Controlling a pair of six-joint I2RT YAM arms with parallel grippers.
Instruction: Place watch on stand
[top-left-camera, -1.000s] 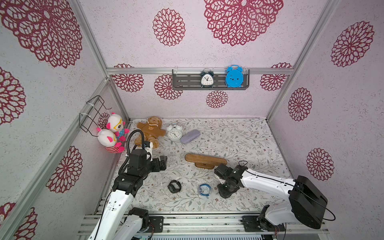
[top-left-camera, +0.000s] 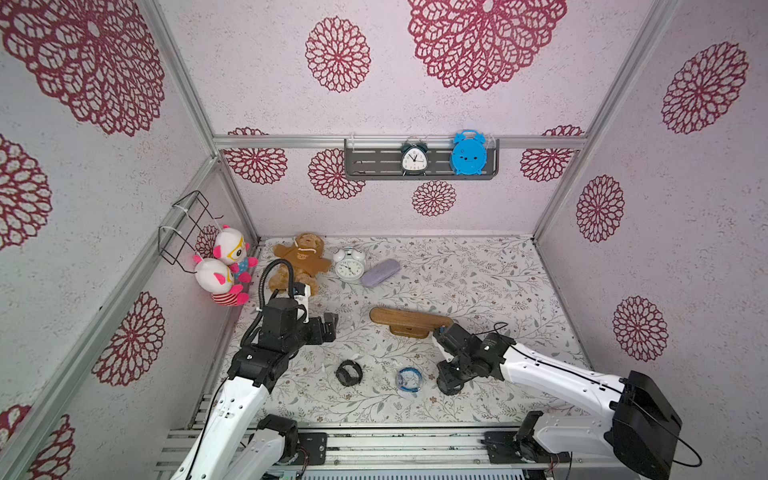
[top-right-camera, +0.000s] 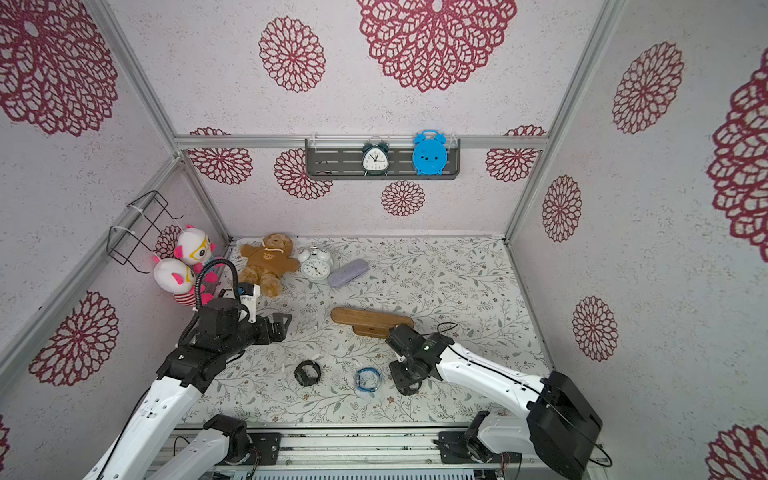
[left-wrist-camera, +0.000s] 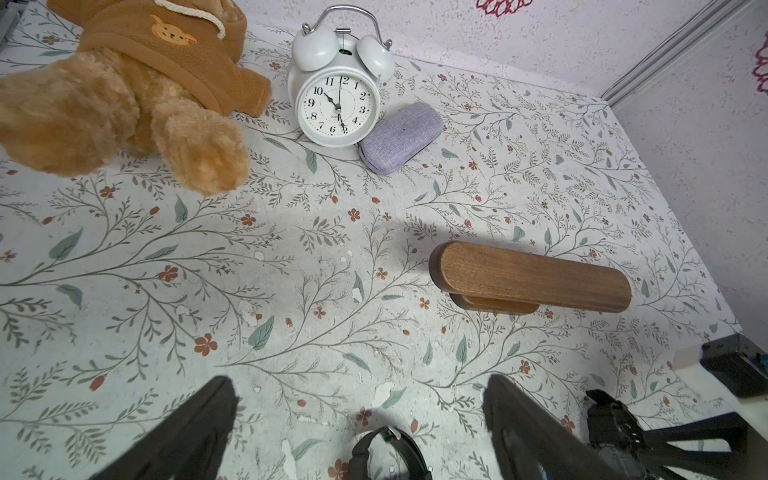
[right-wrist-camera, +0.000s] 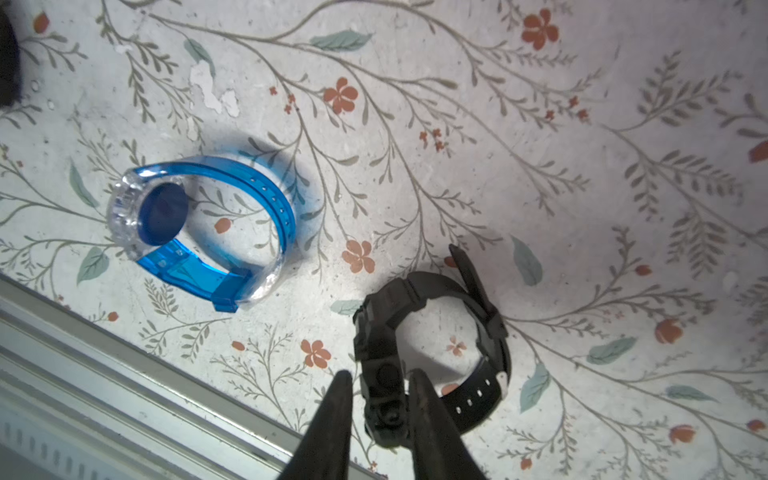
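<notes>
The wooden stand (top-left-camera: 410, 319) lies mid-table. My right gripper is over a black watch (right-wrist-camera: 380, 336) at the front right, fingertips on either side of its case edge; whether they grip it is unclear, and the gripper looks part open. Left of that lies a blue watch (right-wrist-camera: 224, 176), and farther left a second black watch (top-left-camera: 350, 380). My left gripper stands open above the left of the table, nothing between its fingers.
A teddy bear (top-left-camera: 308, 256), white clock (top-left-camera: 349, 265) and purple case (top-left-camera: 381, 273) lie at the back left. A shelf with two clocks hangs on the back wall, and plush toys at the left wall. The back right is clear.
The right gripper has moved slightly up, its wrist tilting. The left arm is nearly still.
</notes>
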